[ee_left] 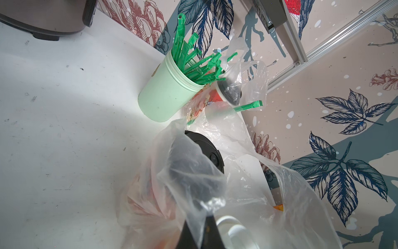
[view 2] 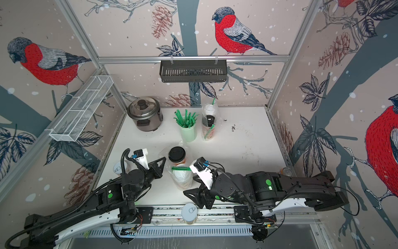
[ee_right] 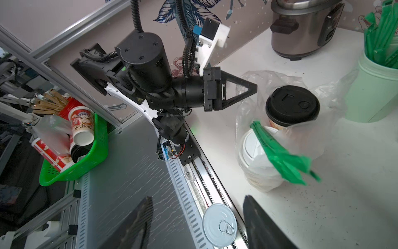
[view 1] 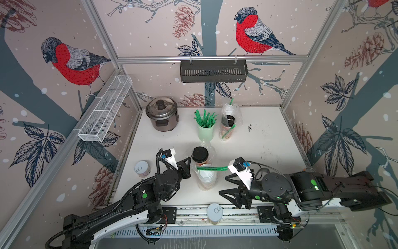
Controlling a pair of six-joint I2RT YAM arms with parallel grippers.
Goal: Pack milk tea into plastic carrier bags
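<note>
Green straws [ee_right: 275, 155] lie across the white-lidded cup [view 1: 206, 174] and the bag's rim, one end jutting out over the table on the right. The clear plastic bag [ee_left: 248, 182] also holds a cup with a black lid [ee_right: 292, 103]. My left gripper [view 1: 189, 162] is shut on the bag's left edge, which stays pinched at its tips in the left wrist view. Low and to the right of the bag, my right gripper stands open with nothing between its fingers. A pale green cup [view 1: 205, 132] full of straws stands behind the bag.
A rice cooker [view 1: 162, 113] stands at the back left. Another packed bag [view 1: 228, 124] sits behind, right of the straw cup. Cans stand at the left [view 1: 142, 168] and front edge [view 1: 214, 213]. The table's right side is clear.
</note>
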